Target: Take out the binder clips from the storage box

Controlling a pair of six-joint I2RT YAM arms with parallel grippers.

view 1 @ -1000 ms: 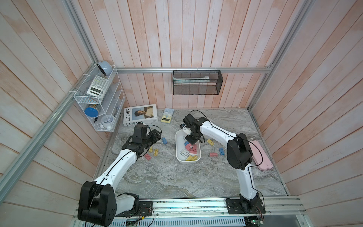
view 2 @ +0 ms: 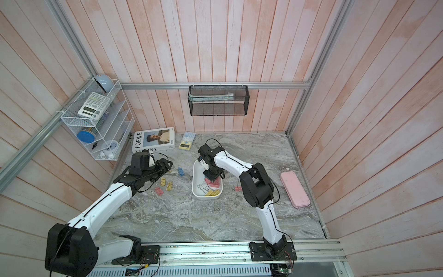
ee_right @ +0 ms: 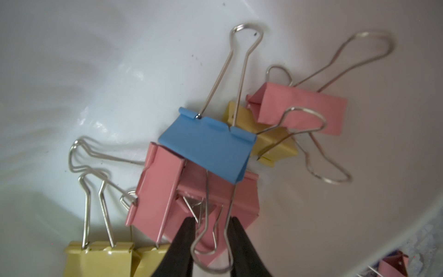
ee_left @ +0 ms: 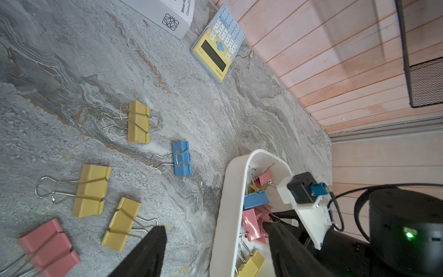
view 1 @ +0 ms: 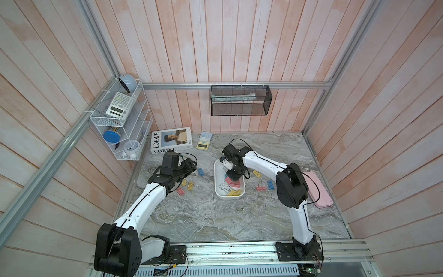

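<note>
The white storage box (view 1: pixel 217 181) holds several pink, yellow and blue binder clips. In the right wrist view my right gripper is inside the box, part open. Between its fingers shows a wire handle of the blue clip (ee_right: pixel 210 144), which lies across a pink clip (ee_right: pixel 155 187); whether they touch the handle cannot be told. Another pink clip (ee_right: pixel 302 108) and a yellow clip (ee_right: pixel 99 260) lie nearby. My left gripper hangs open over the table left of the box, nothing between its fingers.
On the table left of the box lie a blue clip (ee_left: pixel 181 158), several yellow clips (ee_left: pixel 121 224) and a pink clip (ee_left: pixel 49 249). A calculator (view 1: pixel 204 140), book (view 1: pixel 171 140) and pink case (view 1: pixel 318 189) stand farther out. The front table is clear.
My right gripper has dipped lower into the box and now covers more of the blue and pink clips in the top left view. The left arm looks still.
</note>
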